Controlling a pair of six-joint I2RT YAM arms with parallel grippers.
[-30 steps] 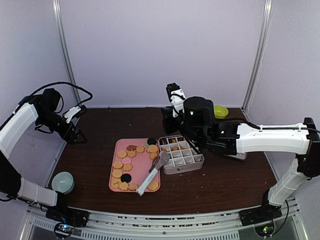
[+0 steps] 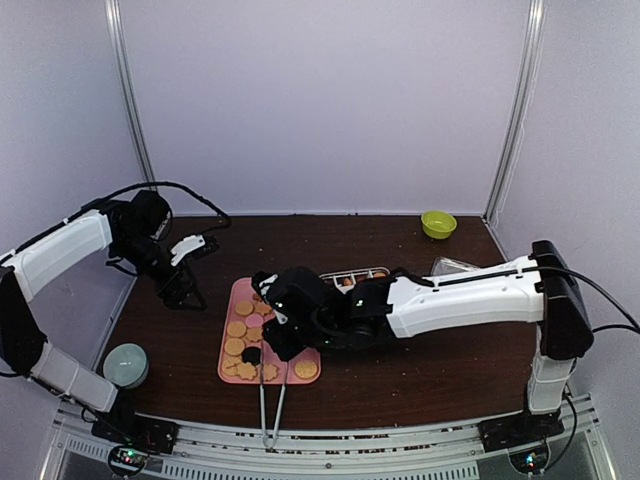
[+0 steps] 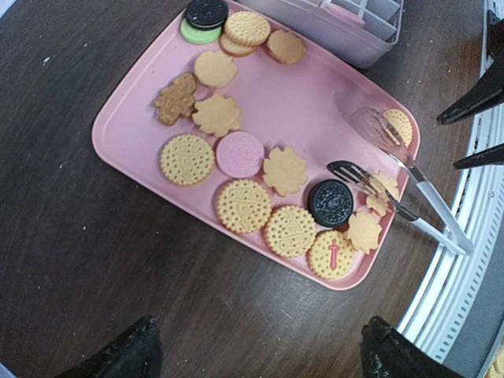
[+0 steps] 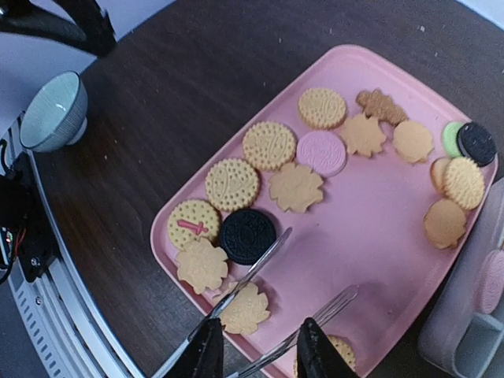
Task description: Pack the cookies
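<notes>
A pink tray [image 3: 291, 94] holds cookies: round ones [image 3: 244, 206], flower shapes, a pink one [image 3: 240, 154] and dark ones [image 4: 247, 236]. Metal tongs [image 3: 449, 228] lie across its near edge, spread apart. My right gripper is low over the tray at the tongs, part open; whether it touches them is unclear. My left gripper hangs open above the table left of the tray, nothing between its fingers. The divided packing box [image 4: 453, 342] sits beside the tray, mostly behind my right arm in the top view.
A pale blue bowl [image 2: 125, 365] stands near left, a green bowl [image 2: 439, 224] at back right. A clear container [image 2: 452, 266] is partly hidden by the right arm. Dark table is free left of the tray.
My right arm has swung down and left over the tray. My left arm has moved slightly rightward. The tongs have gone from slanting over the tray to lying spread at its front edge.
</notes>
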